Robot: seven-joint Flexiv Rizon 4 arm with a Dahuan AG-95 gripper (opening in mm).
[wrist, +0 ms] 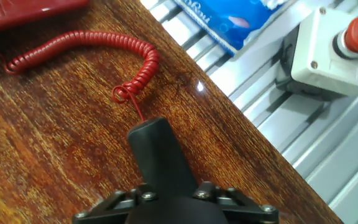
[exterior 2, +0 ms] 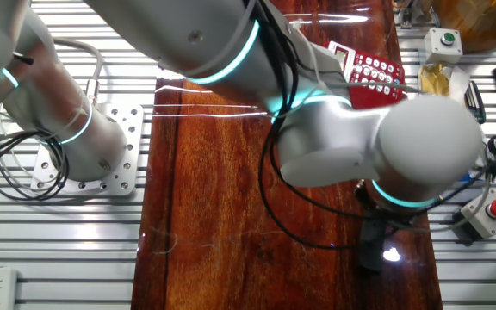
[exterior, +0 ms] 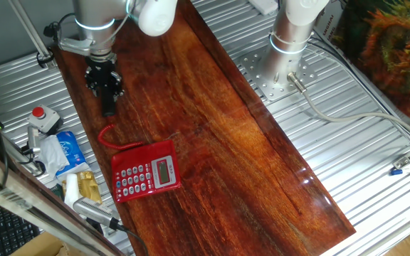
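Note:
A red desk phone (exterior: 146, 173) with grey keys and a small screen lies on the wooden board, its corner showing top left in the wrist view. From it a coiled red cord (wrist: 120, 40) loops across the board, ending in a straight wire at the tip of a long dark block (wrist: 160, 152). This block extends from between the silver-jointed linkages of my gripper (exterior: 107, 110), above the cord's far end. Whether it is a handset or part of the fingers is unclear. The fingertips cannot be made out, so whether the gripper is open or shut does not show.
Along the board's edge sit a box with a red button (wrist: 347, 53) and a blue packet (wrist: 229, 22). My own arm's base (exterior: 280, 75) stands on the slatted metal table. The board (exterior: 219, 135) right of the phone is clear.

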